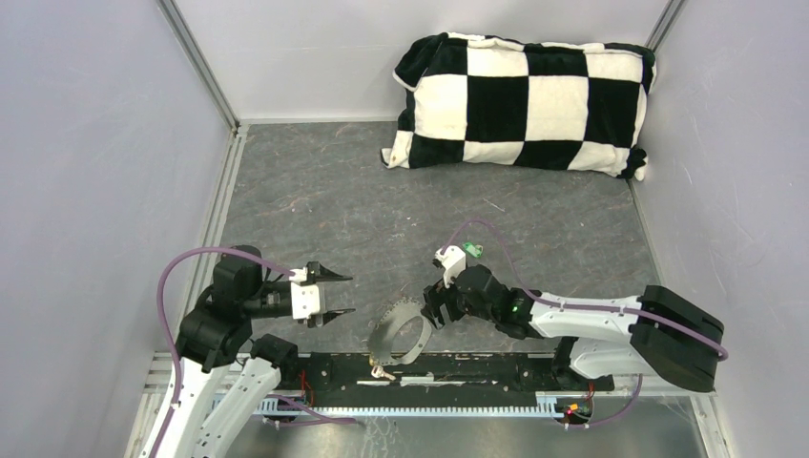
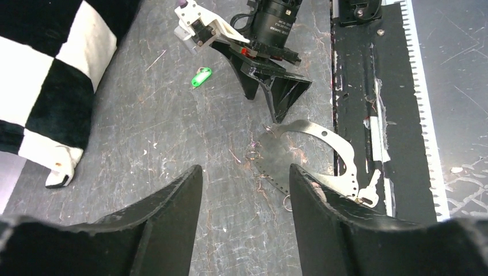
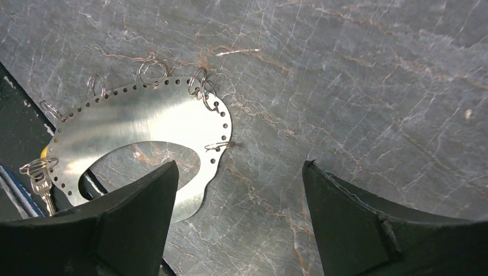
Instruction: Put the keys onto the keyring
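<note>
A curved metal plate (image 3: 155, 118) lies flat on the dark floor, with small holes and several wire rings along its edge. One ring at its end carries a silver key (image 3: 41, 187), which rests by the dark strip. A green key tag (image 2: 201, 76) lies apart on the floor behind the right arm. My left gripper (image 1: 353, 295) is open to the left of the plate, nothing between its fingers. Beside the plate's right edge, my right gripper (image 1: 429, 310) stands open and empty above the floor; its wrist view shows the plate between and beyond the left finger.
A black-and-white checkered cushion (image 1: 529, 103) lies against the back wall. Along the front runs a dark trough (image 1: 448, 396) with a white toothed strip. The floor (image 1: 315, 181) at middle and back is otherwise clear.
</note>
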